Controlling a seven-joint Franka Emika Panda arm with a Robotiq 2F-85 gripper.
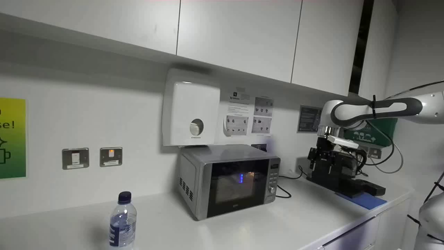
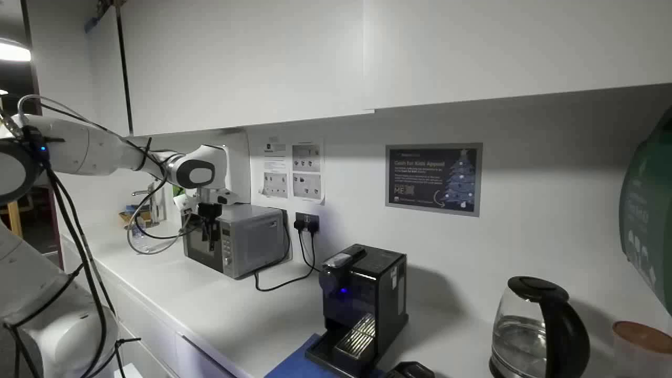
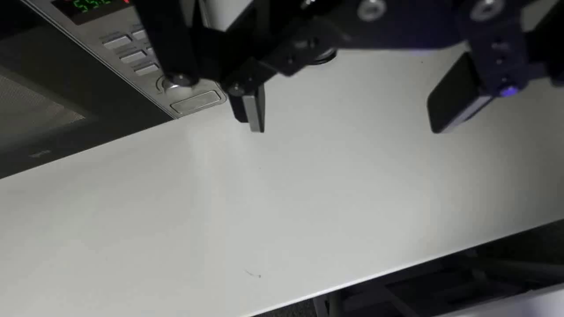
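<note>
In the wrist view my gripper is open above the white counter, its two fingers wide apart with nothing between them. The microwave (image 3: 53, 100) fills the upper left of that view, and its control panel lies just left of one finger. Exterior view 1 shows the same microwave (image 1: 239, 189) against the wall with its door shut, and my gripper (image 1: 322, 168) over to its right, overlapping the coffee machine behind. From the other side, my gripper (image 2: 211, 245) hangs pointing down by the panel end of the microwave (image 2: 252, 239).
A water bottle (image 1: 123, 223) stands left of the microwave. The coffee machine (image 2: 365, 302) sits partly over a blue mat (image 2: 293, 362), with a glass kettle (image 2: 529, 327) farther right. Power cables (image 2: 283, 286) lie behind the microwave. Between microwave and mat the counter (image 2: 252, 315) is bare.
</note>
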